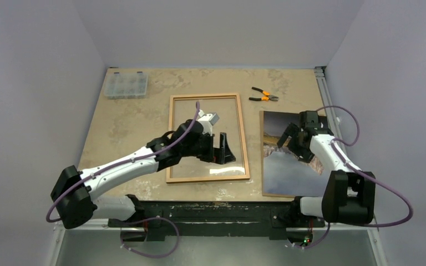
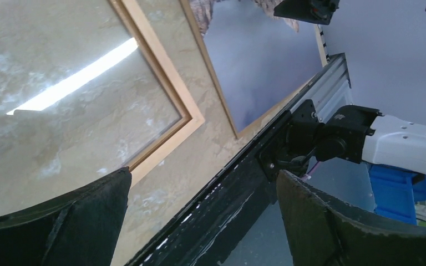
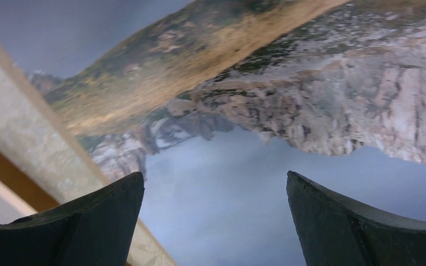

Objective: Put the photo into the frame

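Note:
The wooden frame [image 1: 244, 145] lies on the table's middle with a clear pane inside, the table showing through it. To its right lies the photo [image 1: 288, 172], a mountain landscape resting on a board whose light edge [image 2: 226, 105] shows along one side. My left gripper [image 1: 228, 148] is open above the right half of the wooden frame, nothing between its fingers. Above the photo my right gripper [image 1: 284, 134] stands open and empty. In the right wrist view the photo [image 3: 216, 177] spreads beneath the parted fingers [image 3: 102, 221], and the right arm hides part of it from above.
Orange-handled pliers [image 1: 265, 94] lie at the back, right of the wooden frame. A clear compartment box [image 1: 126, 85] stands at the back left. A metal rail [image 1: 328, 102] runs along the right table edge. The left part of the table is bare except for the clear compartment box.

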